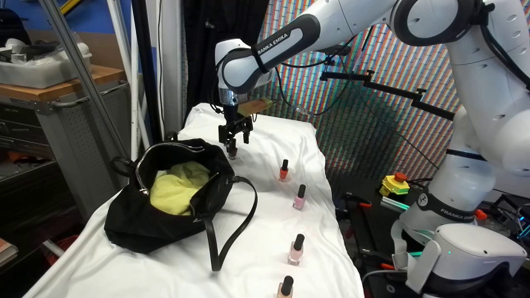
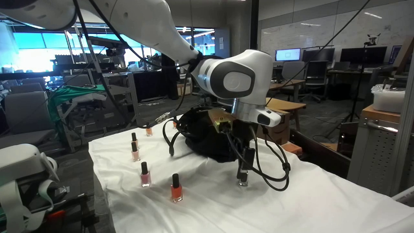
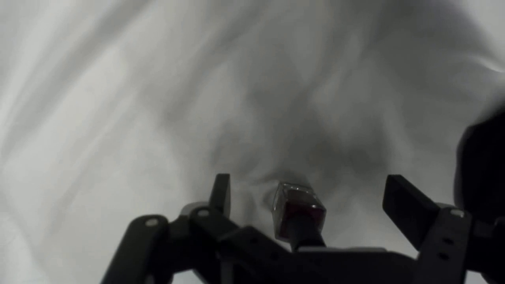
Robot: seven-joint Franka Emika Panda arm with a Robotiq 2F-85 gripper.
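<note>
A dark red nail polish bottle (image 3: 299, 210) with a black cap stands on the white cloth, between and below the spread fingers in the wrist view. My gripper (image 1: 234, 137) is open just above this bottle (image 1: 232, 155) beside the bag, holding nothing. In exterior view 2 the arm and cables partly cover the bottle (image 2: 243, 180); its clear base touches the cloth. The black handbag (image 1: 144, 226) lies open, with a yellow cloth (image 1: 179, 188) inside.
Several other polish bottles stand in a loose row along the table's side: orange-red (image 1: 283, 171), pink (image 1: 299, 198), pale pink (image 1: 296, 250) and peach (image 1: 285, 288). The bag's strap (image 1: 243, 223) loops onto the white cloth. Free cloth lies beyond the gripper.
</note>
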